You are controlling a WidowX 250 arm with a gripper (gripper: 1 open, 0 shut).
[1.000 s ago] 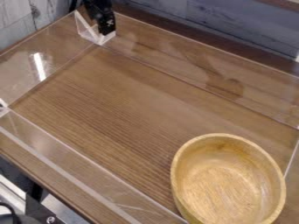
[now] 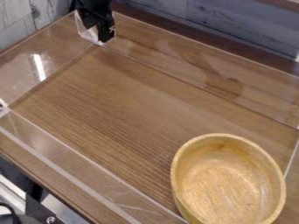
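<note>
My black gripper (image 2: 96, 28) is at the top left of the camera view, over the back left corner of the wooden table. A light, partly clear object (image 2: 87, 31) sits at or just behind its fingertips; whether the fingers hold it cannot be told. The gripper is small and dark here, so whether it is open or shut is unclear.
A tan wooden bowl (image 2: 228, 179) sits at the front right of the wooden table (image 2: 140, 105). The middle of the table is clear. A grey-blue wall (image 2: 233, 26) runs along the back.
My gripper has moved slightly down and forward at the back left corner. The bowl stays where it was.
</note>
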